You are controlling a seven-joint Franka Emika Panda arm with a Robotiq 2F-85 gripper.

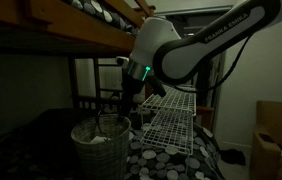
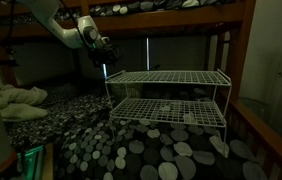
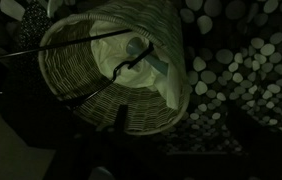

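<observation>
A woven wicker basket [image 1: 102, 158] stands below and to the left of my gripper [image 1: 127, 104] in exterior view 1. In the wrist view, the basket [image 3: 66, 82] opens towards the camera, with pale cloth or lining [image 3: 109, 52] inside. A thin black rod with a hooked end [image 3: 132, 63] crosses its mouth. Dark, open fingers show faintly at the bottom of the wrist view, with the gripper partly over the basket's edge. Nothing can be seen held between them. In exterior view 2 the gripper [image 2: 109, 64] is small and dark at the upper left.
A white two-tier wire rack [image 2: 171, 77] stands on the dotted bedding [image 2: 171, 160], right of the basket. The upper bunk's wooden rail [image 1: 86, 38] runs overhead near the arm. A brown armchair [image 1: 277, 130] is at far right. The dotted bedding before the rack is clear.
</observation>
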